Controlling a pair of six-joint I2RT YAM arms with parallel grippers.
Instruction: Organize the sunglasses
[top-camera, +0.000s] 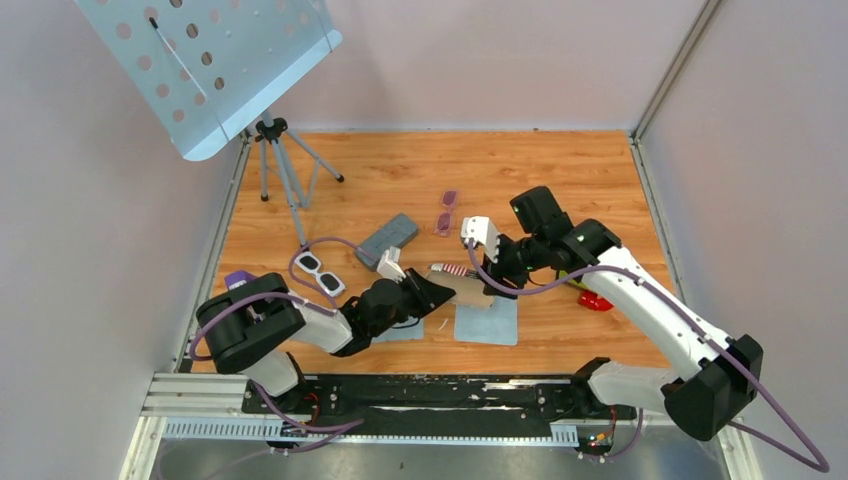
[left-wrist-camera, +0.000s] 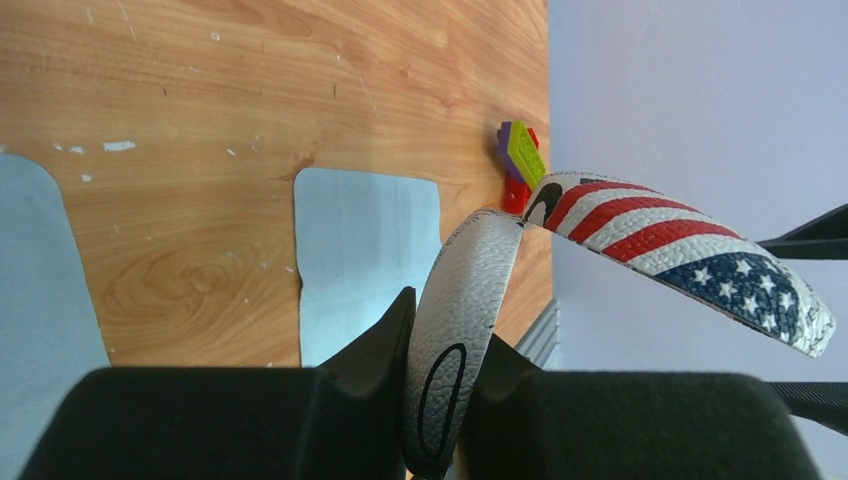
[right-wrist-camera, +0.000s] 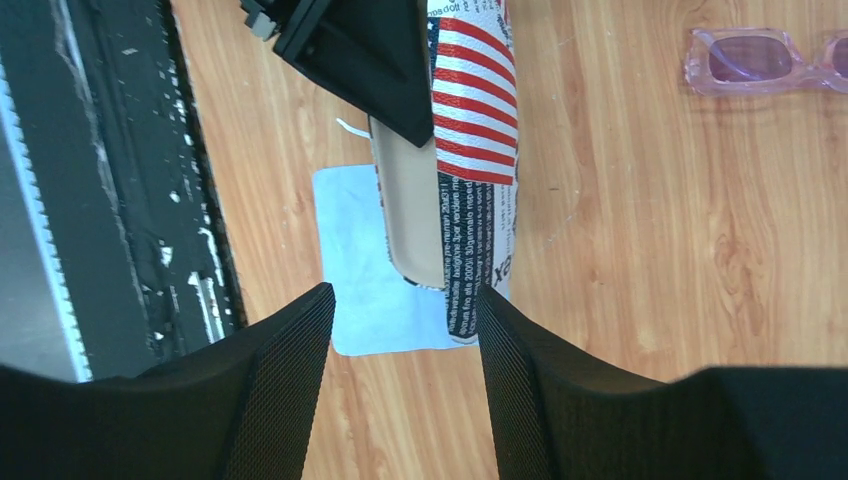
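Observation:
A hinged glasses case (right-wrist-camera: 476, 140) with a flag-and-newsprint outside and beige inside hangs ajar above the table. My left gripper is shut on one half of it; the flag-printed half (left-wrist-camera: 690, 235) stands away. From the right, my right gripper faces the case's far end, fingers spread and nothing clamped between them. Pink sunglasses (top-camera: 446, 212) lie behind the case, seen also in the right wrist view. White sunglasses (top-camera: 320, 273) with dark lenses lie at left, beside a grey case (top-camera: 387, 241).
Pale blue cloths (top-camera: 487, 325) lie at the front, partly under the arms. A red toy piece (top-camera: 595, 301) sits at right, partly behind the right arm. A tripod (top-camera: 290, 175) stands at back left. Bare wood is clear at back right.

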